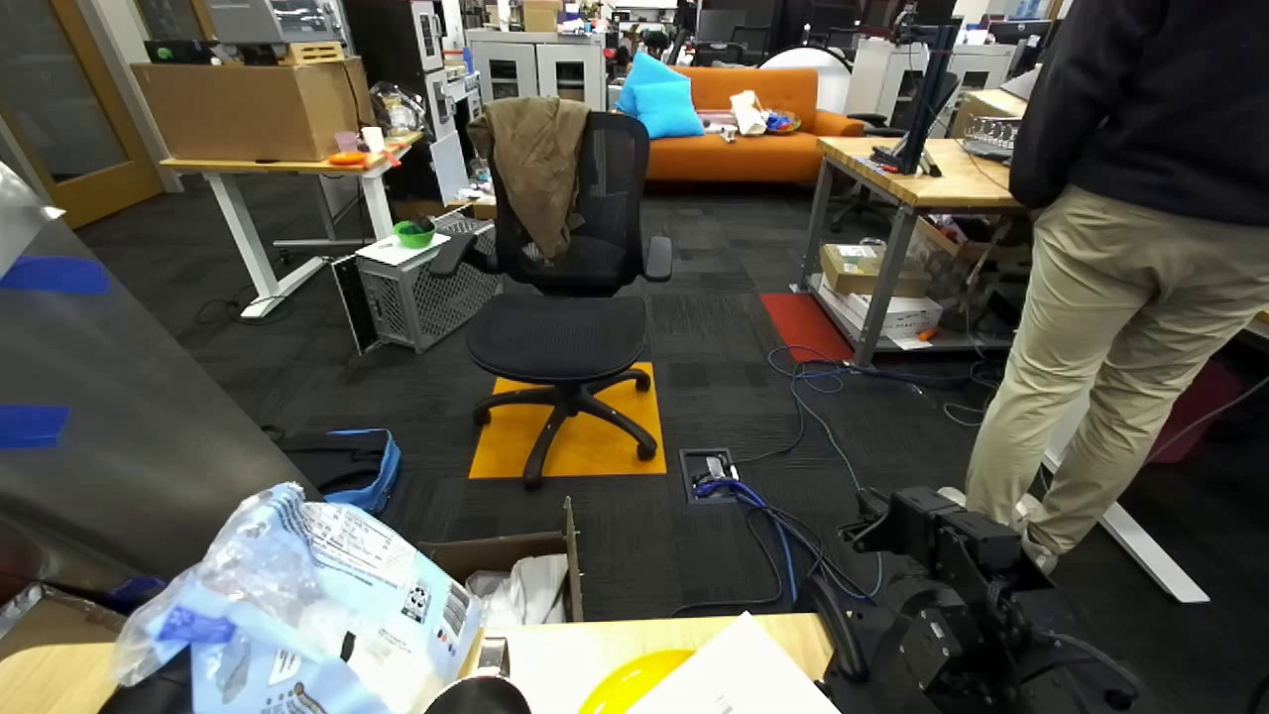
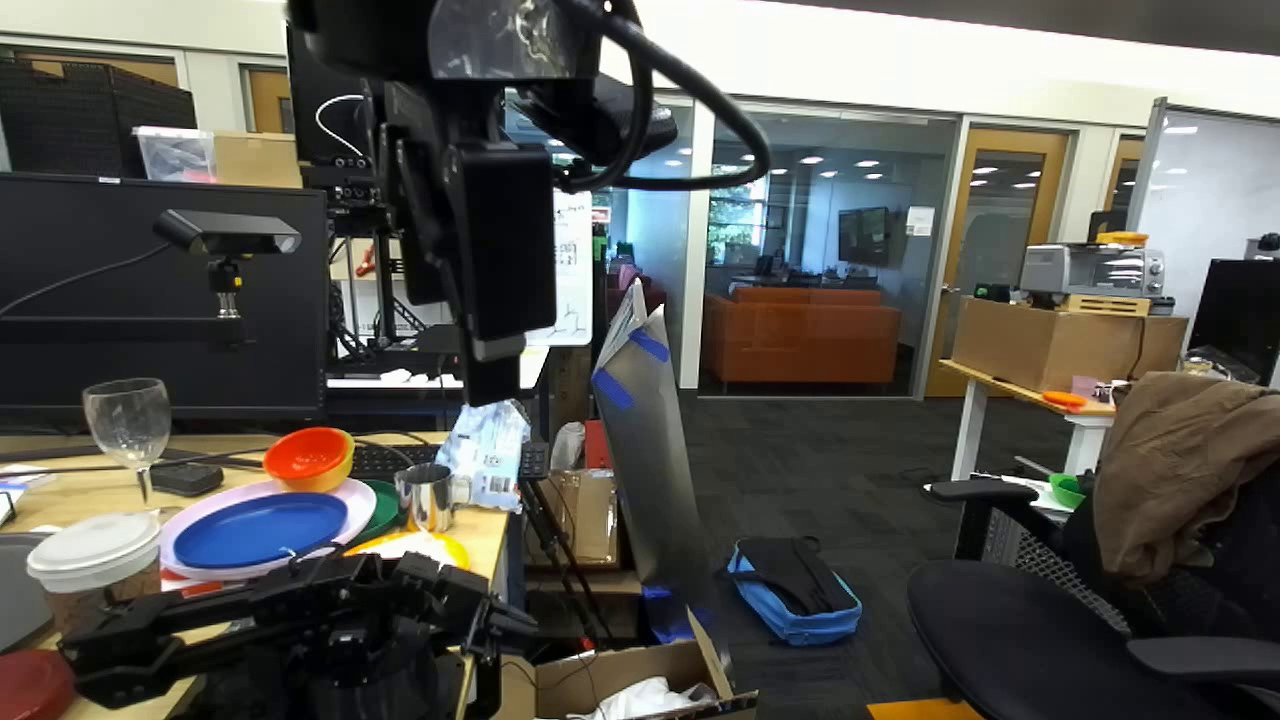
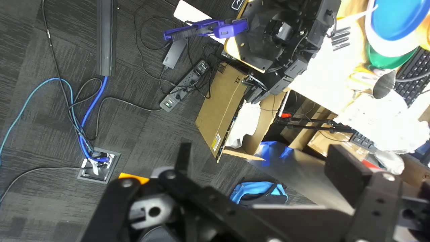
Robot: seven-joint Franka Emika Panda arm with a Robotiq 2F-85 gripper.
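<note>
In the wrist view my gripper is open, its two dark fingers point(image 3: 347, 173) spread wide with only the floor and clutter far beyond showing between them. Exterior view 2 has the gripper point(image 2: 480, 348) high in the foreground, in the air, touching nothing visible. Exterior view 1 does not include it. On the table in exterior view 2 are a blue plate point(image 2: 264, 530) on a pink plate, an orange bowl point(image 2: 308, 456), a metal cup point(image 2: 425, 496), a wine glass point(image 2: 127, 422) and a lidded tub point(image 2: 96, 564).
A black arm-like device point(image 2: 360, 618) stands at the table's edge. Below, an open cardboard box point(image 3: 221, 107) holds white material. Cables and a power strip point(image 3: 185, 85) lie on the floor. An office chair point(image 1: 559, 333) and a person point(image 1: 1106, 297) stand beyond the table.
</note>
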